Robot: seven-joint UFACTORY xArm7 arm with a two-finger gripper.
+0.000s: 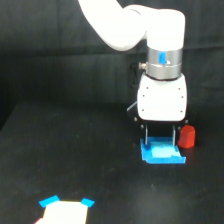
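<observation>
My white gripper [161, 140] is lowered at the right of the camera view, over a small pale square outlined in blue tape [148, 160]. Whether its fingers are open or shut is hard to tell at this size. A red cylinder [187, 137] stands just right of the gripper, at the back right corner of the taped square.
A second pale square with blue tape corners [66, 212] is at the bottom left, cut by the frame's edge. The rest of the black surface [70, 140] is clear.
</observation>
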